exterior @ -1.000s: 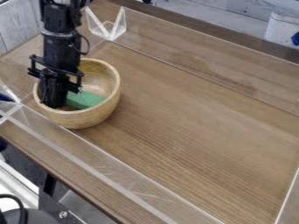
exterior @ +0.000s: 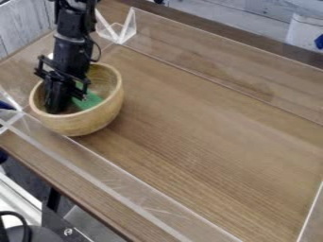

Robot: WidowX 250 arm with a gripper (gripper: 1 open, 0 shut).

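A wooden bowl [exterior: 94,118] stands at the left of the table in the camera view, with a green object [exterior: 89,99] inside it. My black gripper [exterior: 57,95] reaches down into the bowl at its left side, over or beside the green object. The fingertips are dark and partly hidden by the bowl, so I cannot see whether anything is between them.
The wooden table [exterior: 214,142] is clear across the middle and right. A clear plastic piece [exterior: 116,26] is at the back left. A pale object [exterior: 307,33] sits at the top right edge.
The gripper and arm have shifted slightly within the bowl. The bowl has moved a little left, and less of the green object shows than a second ago.
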